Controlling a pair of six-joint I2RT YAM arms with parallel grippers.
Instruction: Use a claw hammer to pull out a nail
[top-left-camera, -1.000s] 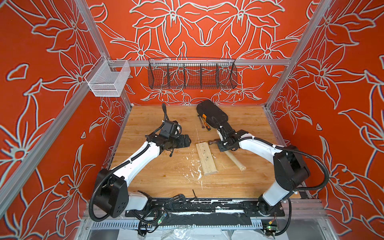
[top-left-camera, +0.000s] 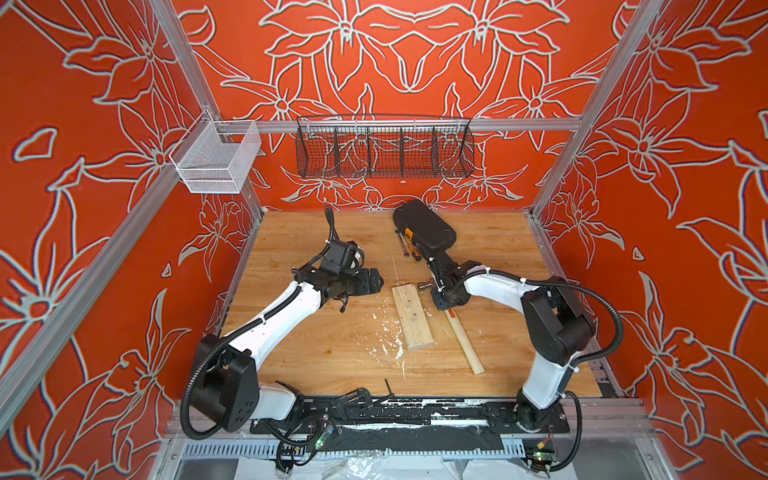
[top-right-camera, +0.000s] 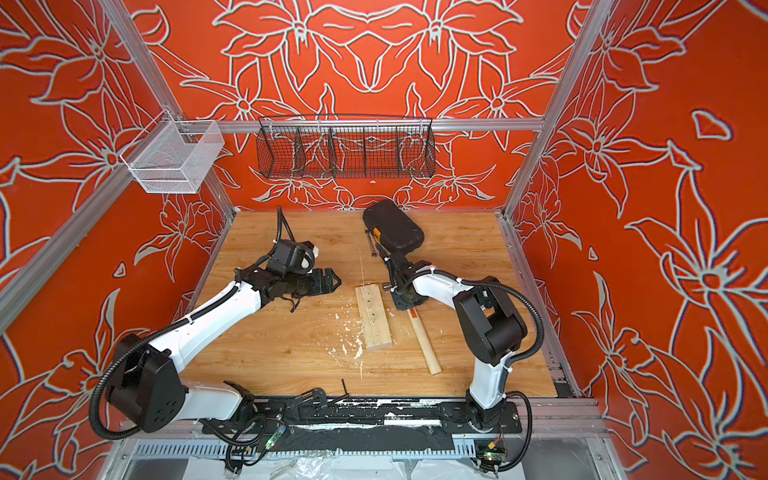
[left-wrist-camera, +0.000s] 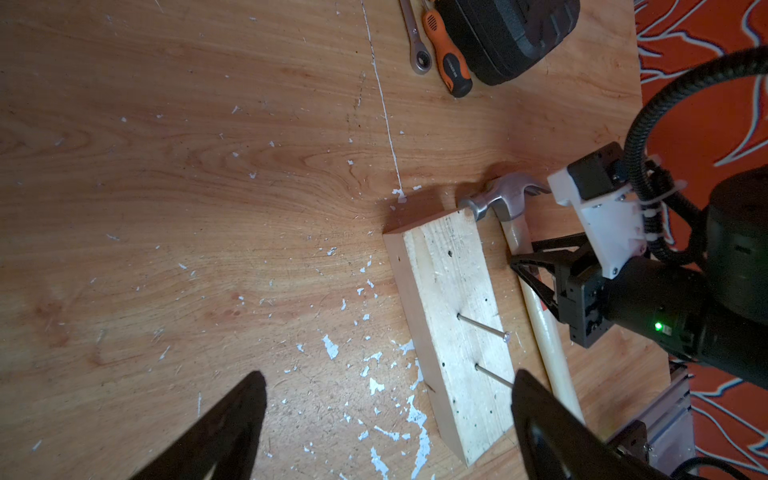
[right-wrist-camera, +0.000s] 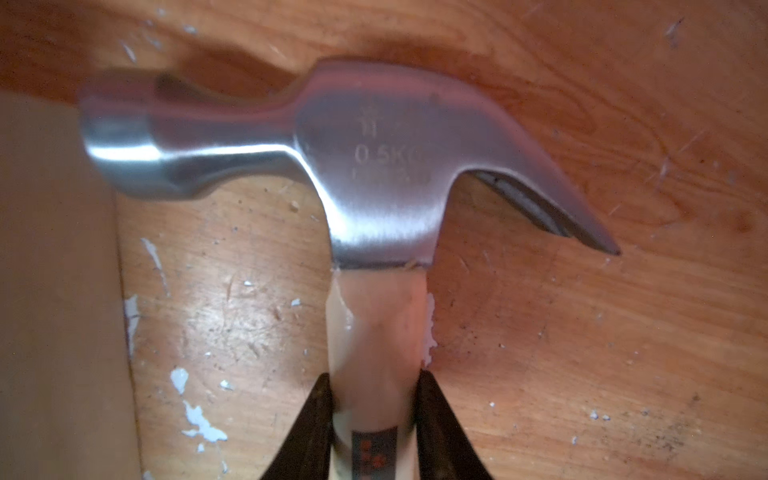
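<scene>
My right gripper is shut on the pale wooden handle of the claw hammer (right-wrist-camera: 379, 320), just below its steel head (right-wrist-camera: 376, 152). In the right wrist view the claw points right and the striking face left. The left wrist view has the head at the far right corner of the pine block (left-wrist-camera: 436, 296), the handle slanting along the block's right side. Two nails, an upper nail (left-wrist-camera: 483, 326) and a lower nail (left-wrist-camera: 492, 373), stick out of the block. To the block's left, my left gripper (top-left-camera: 376, 281) hangs open and empty.
Behind the block lie a black case (top-left-camera: 424, 226), an orange-handled screwdriver (left-wrist-camera: 448, 60) and a wrench (left-wrist-camera: 420, 57). White flakes (left-wrist-camera: 416, 416) litter the table left of the block. Bare table (left-wrist-camera: 160, 240) stretches across the left side.
The hammer's handle end has swung toward the front and slightly left, so the handle lies steeper. My right arm has shifted left with it. The left arm looks nearly still.
</scene>
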